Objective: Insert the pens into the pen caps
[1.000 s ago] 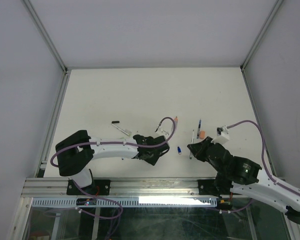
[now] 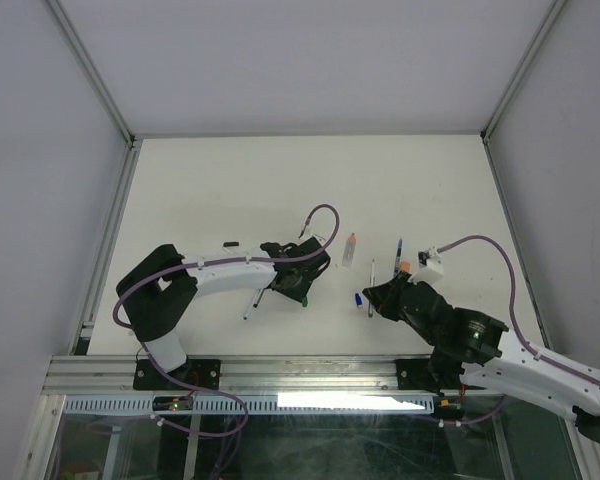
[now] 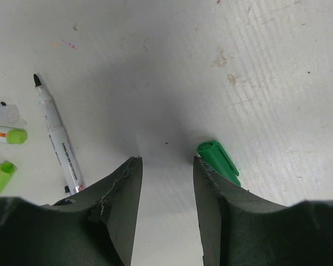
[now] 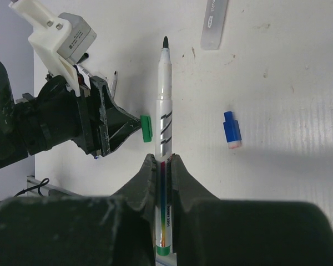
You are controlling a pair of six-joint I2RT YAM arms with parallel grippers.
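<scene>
The green pen cap (image 3: pixel 219 162) lies on the table, outside the right-hand finger of my left gripper. That gripper is open, low over the table, with only bare surface between its fingers. In the right wrist view the cap (image 4: pixel 146 128) shows right beside the left gripper's tip. My right gripper is shut on a white pen (image 4: pixel 164 105), whose dark nib points away and whose lower end is green. A second white pen (image 3: pixel 60 138) lies left of the left gripper. The blue cap (image 4: pixel 232 131) rests on the table left of the held pen.
Light green caps (image 3: pixel 0 177) and a pen with a light green end (image 3: pixel 15 136) lie at the left wrist view's left edge. An orange-topped bottle (image 2: pixel 349 250) lies mid-table. A blue-ended pen (image 2: pixel 398 252) lies near the right arm. The table's back is clear.
The green cap, out of sight in the top view a second ago, now shows there, outside the right-hand finger. The left gripper has moved back and slightly left. The right arm has shifted left, still holding its pen.
</scene>
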